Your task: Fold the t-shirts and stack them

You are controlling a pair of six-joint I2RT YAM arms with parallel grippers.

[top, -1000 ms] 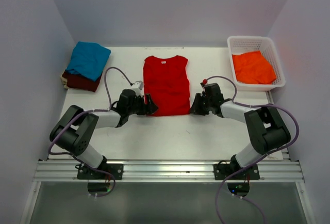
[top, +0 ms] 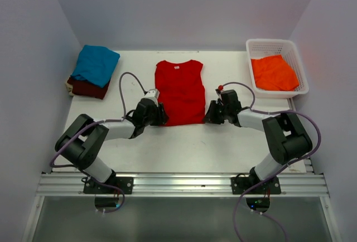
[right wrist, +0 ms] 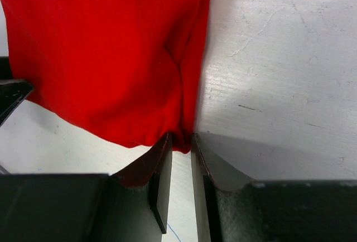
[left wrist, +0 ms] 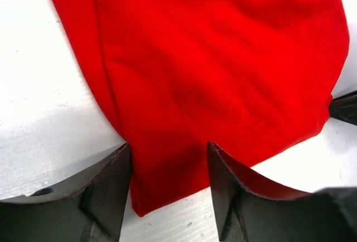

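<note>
A red t-shirt (top: 179,88) lies flat in the middle of the white table, its sides tucked inward. At its bottom left corner my left gripper (top: 160,119) is part open; in the left wrist view its fingertips (left wrist: 219,158) rest over the red hem, one each side of a strip of cloth. At the bottom right corner is my right gripper (top: 207,118); in the right wrist view its fingertips are close together at the folded corner (right wrist: 184,141), and I cannot tell how firmly they hold it.
A white basket (top: 301,80) with an orange shirt (top: 273,73) stands back right. Folded blue (top: 96,63) and brown (top: 89,89) shirts are stacked back left. The table front is clear.
My left gripper has shifted slightly at the shirt's lower left corner, its wrist turning. The right arm and the shirt look almost unchanged.
</note>
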